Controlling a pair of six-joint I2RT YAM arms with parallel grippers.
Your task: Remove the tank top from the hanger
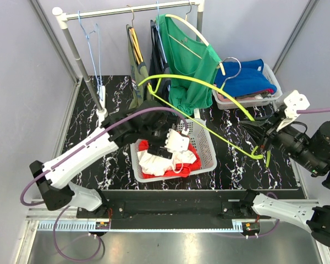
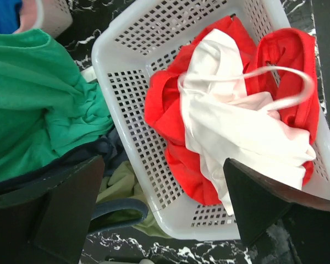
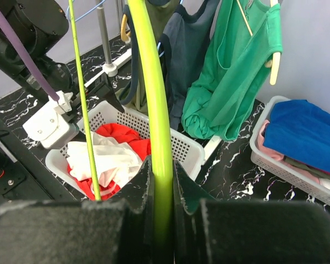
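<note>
The yellow-green hanger (image 1: 198, 82) is held in the air, bare of any garment, with my right gripper shut on one end of its curved arm. Down in the basket (image 1: 209, 159), a crumpled white tank top (image 2: 247, 137) with a looped strap lies on red cloth (image 2: 173, 118). My left gripper is open above the basket, its fingers spread wide and nothing between them. From the top, the left wrist hides part of the basket and the white garment.
A rack (image 1: 129, 10) at the back carries a green top (image 1: 190, 69), dark and olive garments (image 1: 137, 71), and a blue hanger (image 1: 92, 49). Another basket (image 1: 247, 103) with a folded blue cloth stands at the back right. The hanger's free end reaches over the garments hanging on the rack.
</note>
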